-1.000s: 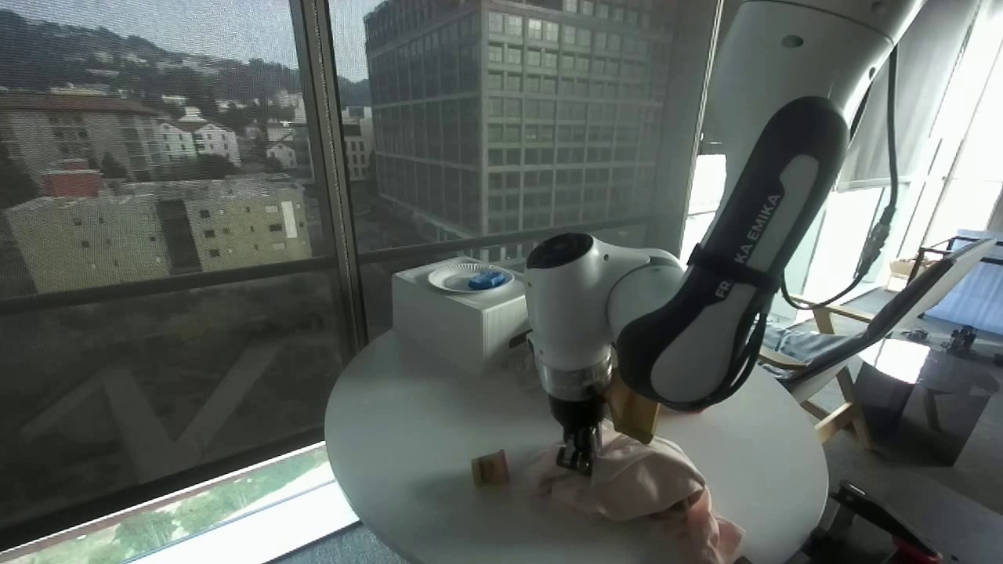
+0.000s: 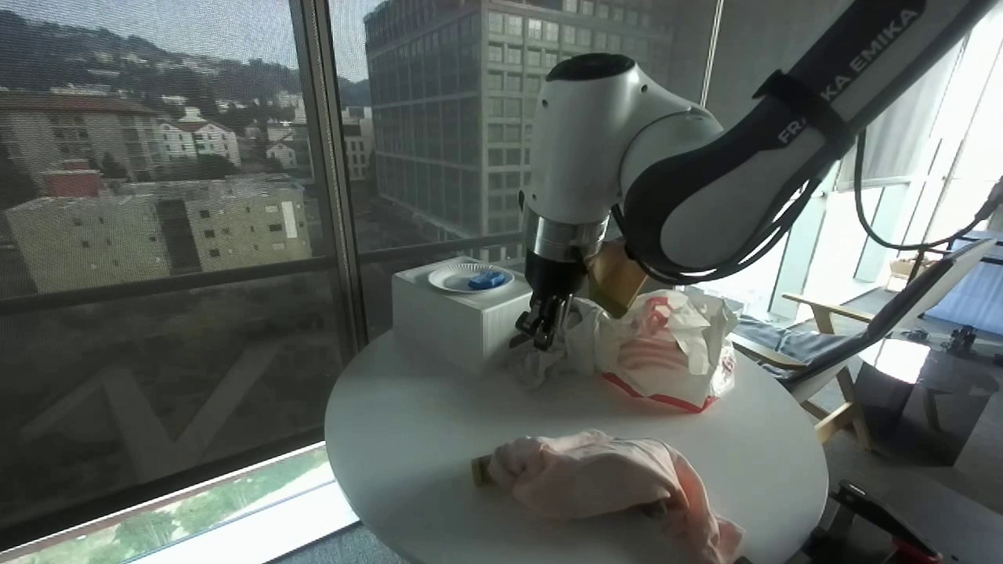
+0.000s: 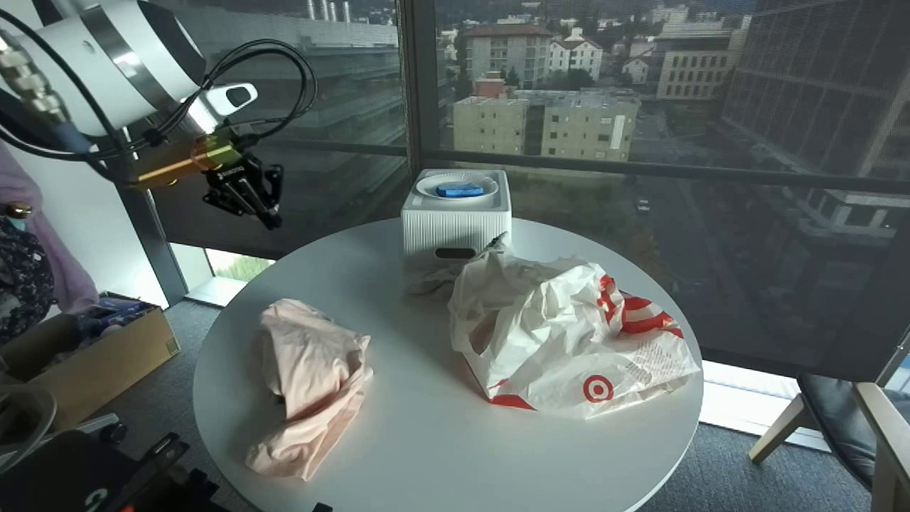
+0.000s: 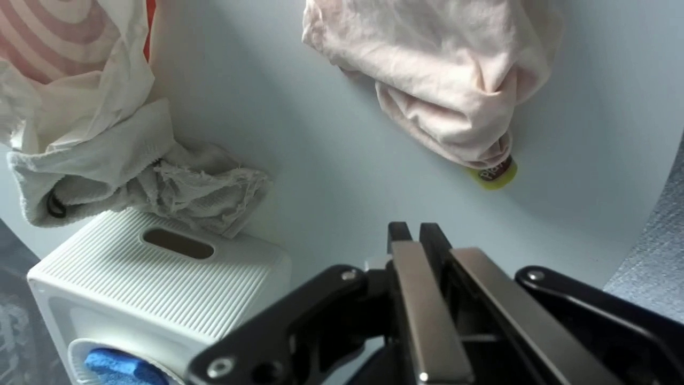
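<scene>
The pale pink cloth (image 2: 597, 475) lies bunched on the round table (image 3: 409, 444). It covers most of a small tub (image 4: 497, 174), whose yellow end pokes out from the fabric's edge in the wrist view; the rest of the tub is hidden. High above the table, clear of the cloth, hangs my gripper. Its fingers (image 4: 426, 308) are nearly together, a narrow gap between them, and nothing shows in that gap. In exterior view 2 the gripper (image 3: 272, 217) appears at the upper left, touching nothing.
A white ribbed box (image 3: 456, 230) at the table's back carries a plate (image 2: 447, 279) with a blue item (image 3: 461, 191) on it. Beside the box lie a crumpled grey cloth (image 4: 192, 183) and a white and red plastic bag (image 3: 554, 341). The table between cloth and bag is bare.
My gripper was down at the pink cloth a second ago; it has risen away from it. The cloth's edge has shifted left in exterior view 1, over the tub that stood uncovered beside it.
</scene>
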